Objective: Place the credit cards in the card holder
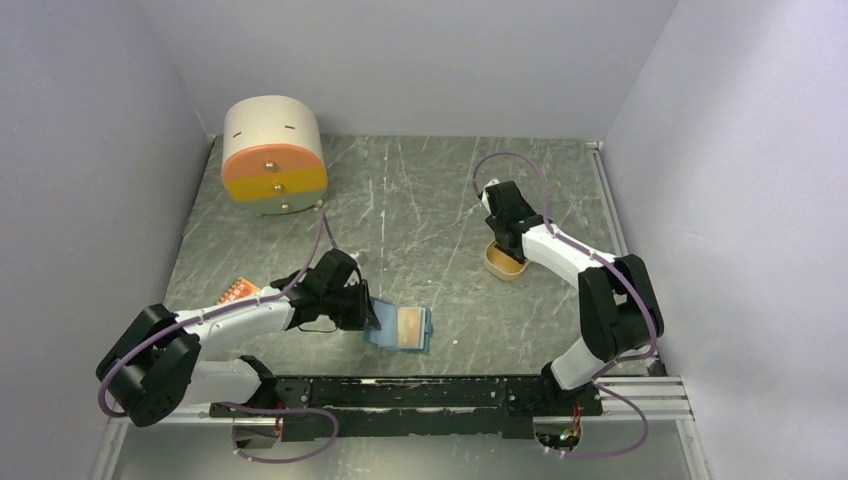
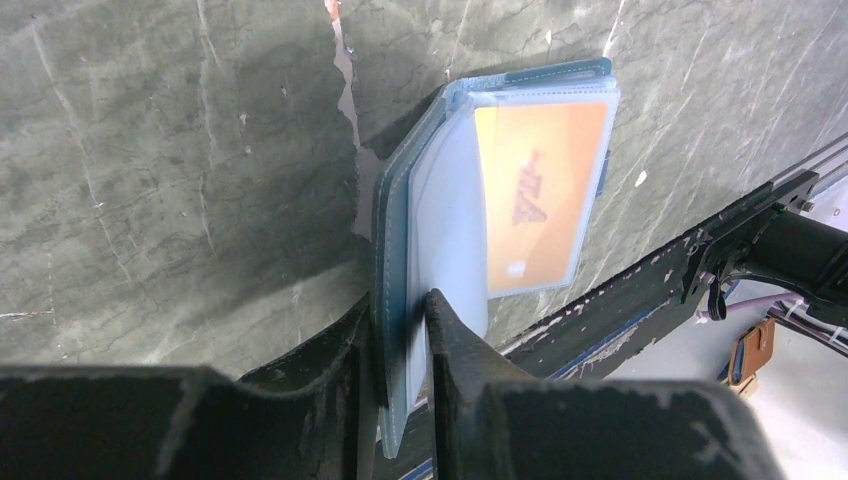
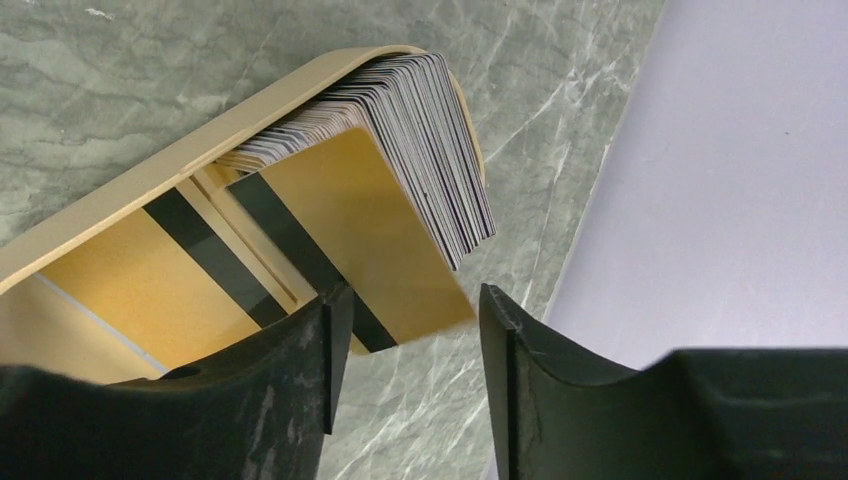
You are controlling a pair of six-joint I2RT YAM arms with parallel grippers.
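The blue card holder lies open near the table's front edge, an orange card showing in a clear sleeve. My left gripper has the holder's raised cover and clear leaves between its closely set fingers, so it looks shut on them. At the right, a beige bin holds a tight stack of cards. A gold card with a dark stripe leans out from that stack. Over it my right gripper stands open, fingers spread; the card reaches down between them, and contact cannot be made out.
A toy-like chest of drawers stands at the back left. An orange patterned item lies behind the left forearm. Walls close in the table on the left, right and back; its middle is bare.
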